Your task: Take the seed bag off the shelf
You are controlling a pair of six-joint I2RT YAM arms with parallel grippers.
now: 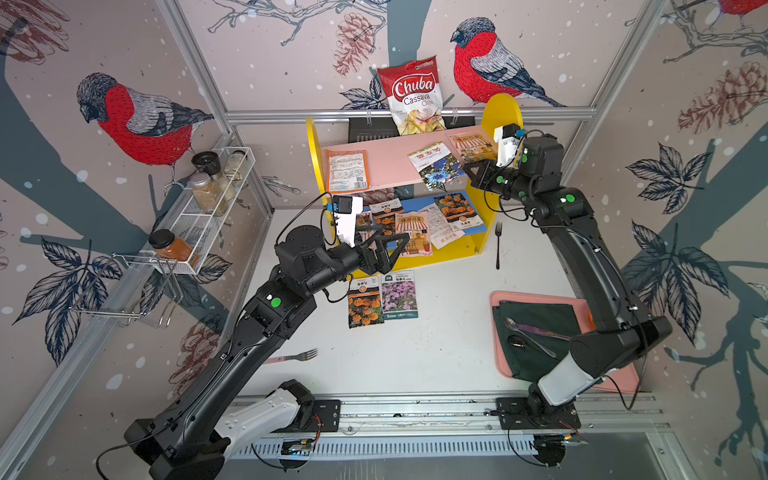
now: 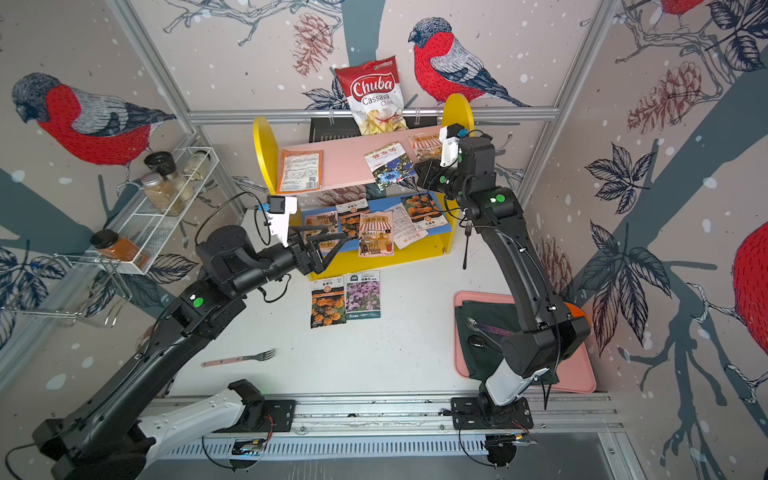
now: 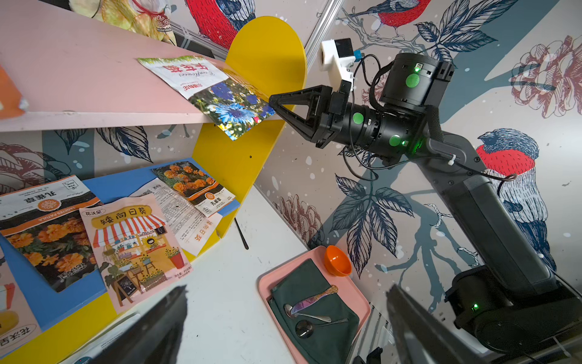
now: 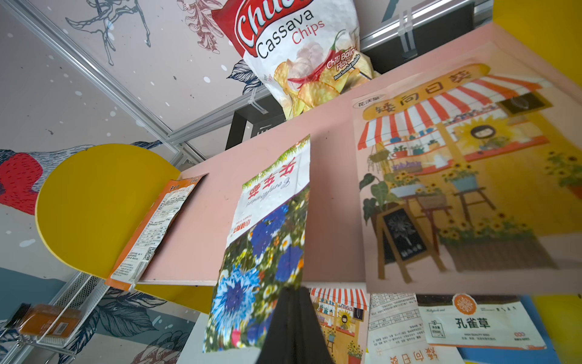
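Note:
The blue cornflower seed bag [image 4: 260,248] lies askew on the pink upper shelf [image 4: 330,200], its flowered end sticking out past the front edge. My right gripper is shut, its tips at that overhanging end near the bag's side edge. No clear grip on the bag shows between them. In the left wrist view, the right gripper meets the bag [image 3: 221,100] at its right side. Open and empty, my left gripper [image 1: 393,249] hangs in front of the lower shelf, its blurred fingers [image 3: 145,327] wide apart.
A sunflower seed bag [image 4: 454,176] lies right on the upper shelf, an orange-edged bag [image 4: 154,230] left. The chips bag [image 1: 413,96] stands behind. Several seed bags fill the blue lower shelf [image 3: 115,182]; two lie on the table. The pink tray [image 1: 500,344] sits front right.

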